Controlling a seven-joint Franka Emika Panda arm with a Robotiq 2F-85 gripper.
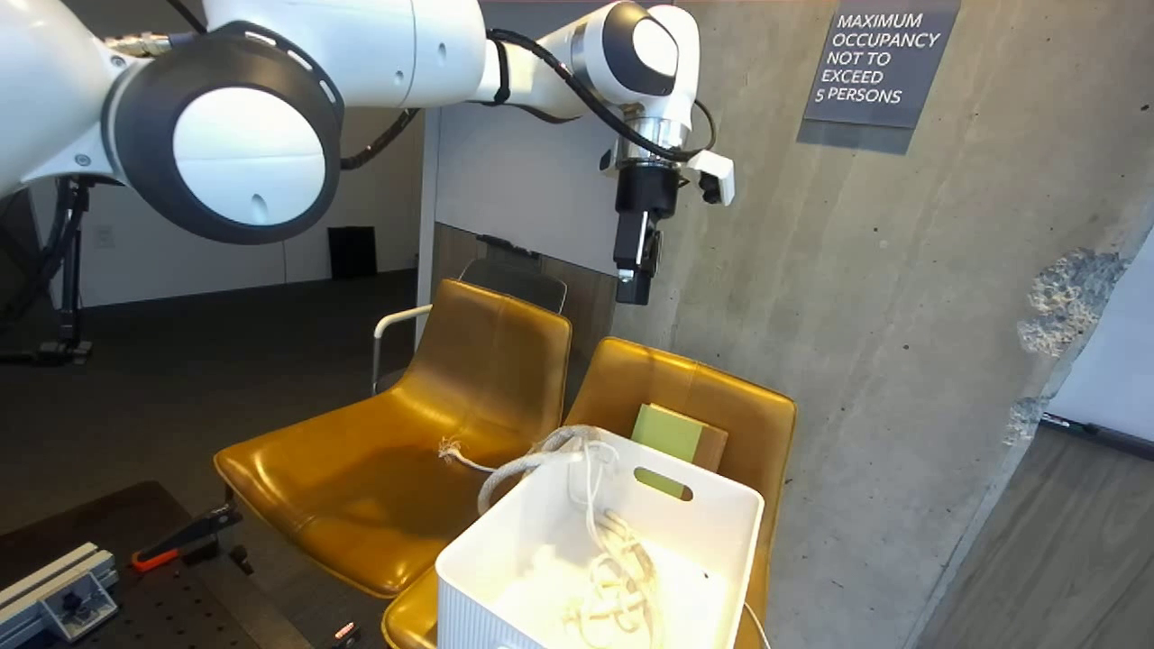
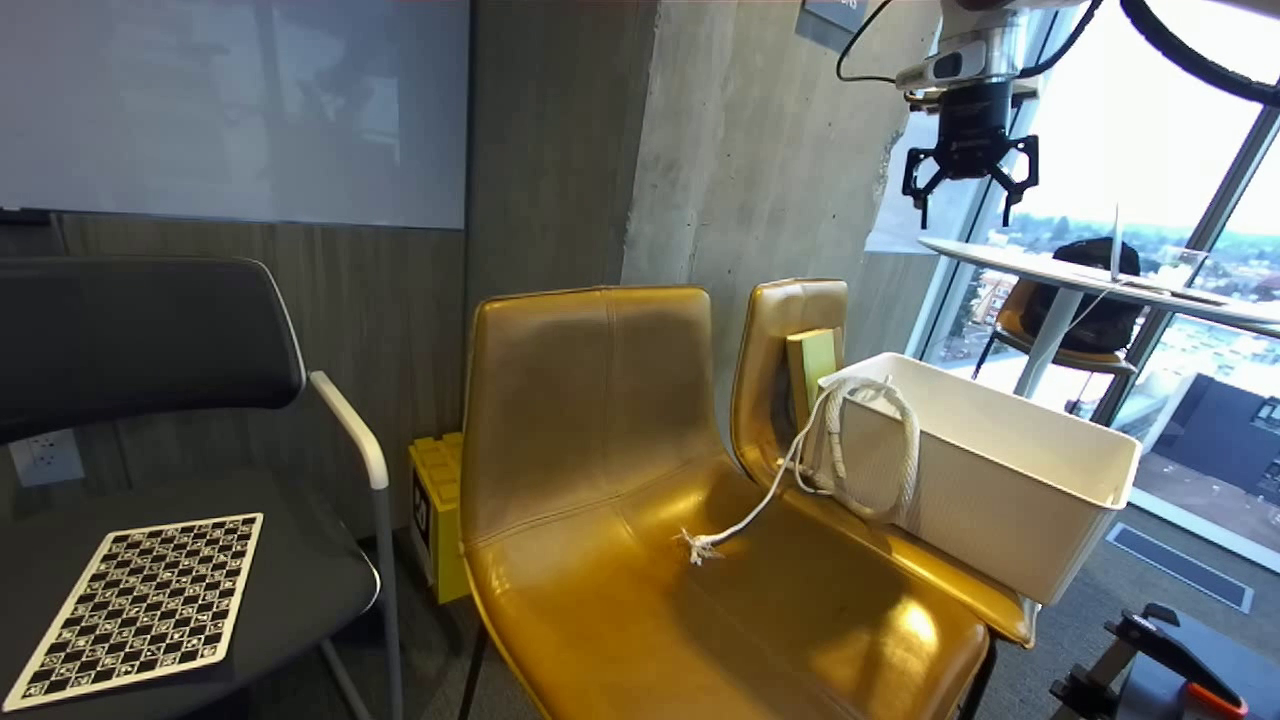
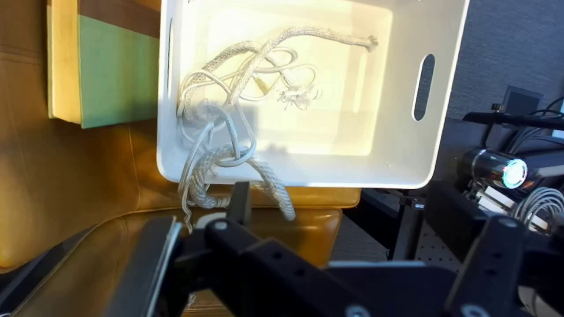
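My gripper [image 2: 967, 221] hangs open in the air above the white bin [image 2: 960, 480], its fingers spread with nothing between them. In exterior view 1 it appears side-on near the concrete wall. White rope [image 3: 296, 31] lies coiled inside the bin and loops over one side wall. Outside that wall a thick loop [image 2: 914, 462] hangs down, and a thin frayed end [image 2: 702, 548] rests on the neighbouring chair's seat. In the wrist view the two fingers [image 3: 138, 274] are far apart at the lower edge, below the bin.
The bin stands on a tan chair [image 1: 746, 406], with a green book [image 1: 667, 431] against its backrest. An empty tan chair [image 2: 588, 420] stands alongside. A dark table with clamps [image 1: 189, 541] is near the bin's front. The air around the gripper is clear.
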